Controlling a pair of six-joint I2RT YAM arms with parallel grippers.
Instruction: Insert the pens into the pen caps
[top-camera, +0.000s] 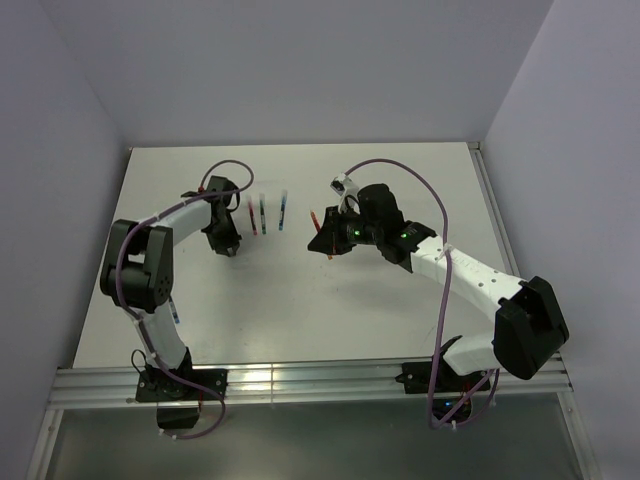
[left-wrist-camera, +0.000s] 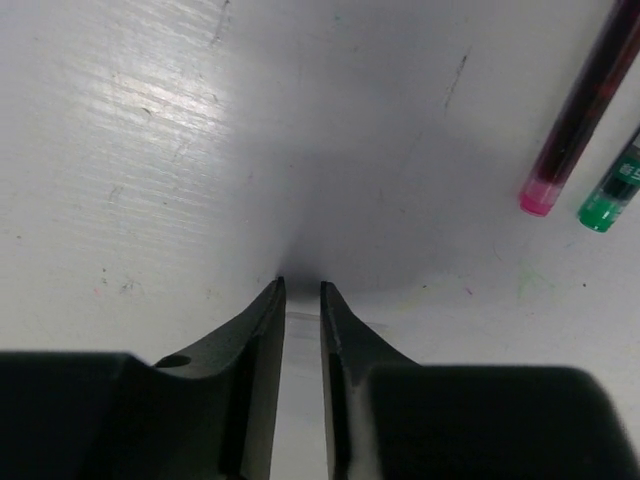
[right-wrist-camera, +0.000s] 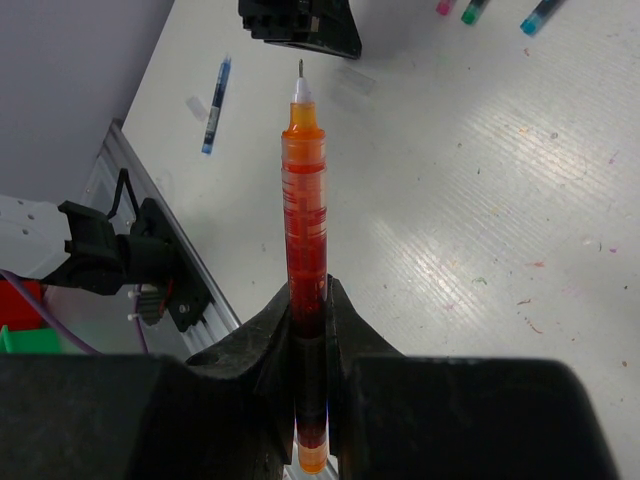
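Observation:
My right gripper is shut on an orange pen (right-wrist-camera: 306, 220), held upright in the right wrist view with its tip upward, above the table middle. My left gripper hangs low at the left of the table, its fingertips a small gap apart over a faint clear cap (left-wrist-camera: 301, 328) lying on the white surface; whether it grips it, I cannot tell. A red pen (left-wrist-camera: 572, 130) and a green pen (left-wrist-camera: 615, 185) lie to its right; a blue pen (right-wrist-camera: 540, 14) lies beside them.
Another blue pen (right-wrist-camera: 216, 105) lies at the near left beside a clear cap (right-wrist-camera: 197, 110). The right part and near middle of the white table (top-camera: 280, 310) are free. Grey walls stand around the table.

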